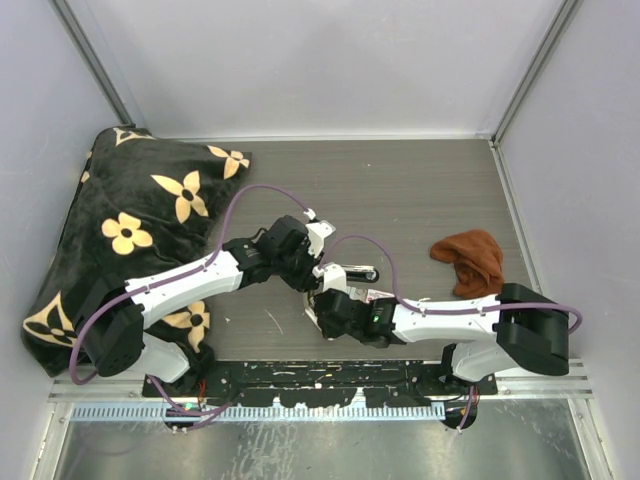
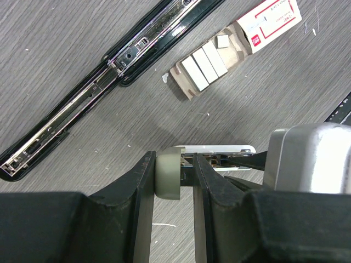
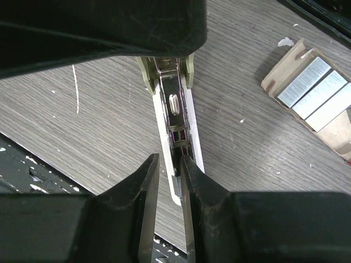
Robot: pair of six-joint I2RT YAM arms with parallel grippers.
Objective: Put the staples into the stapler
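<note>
A small white stapler [image 2: 219, 149], its pale green handle part [image 2: 168, 174] standing up at one end, has its dark metal channel [image 3: 174, 101] exposed. My left gripper is shut on that handle end. At the opposite end, the fingers of my right gripper lie around the channel and seem shut on it; whether a staple strip is between them cannot be told. Beside the stapler lies an open staple box [image 2: 274, 22] with several white staple strips [image 2: 201, 70] in its tray. From above, both arms hide most of the stapler.
A long black stapler [image 2: 104, 79] lies opened flat behind the box. A brown cloth [image 1: 468, 262] is at the right, a black flowered blanket [image 1: 125, 234] at the left. Beyond the grippers, the back of the table [image 1: 330, 180] is bare.
</note>
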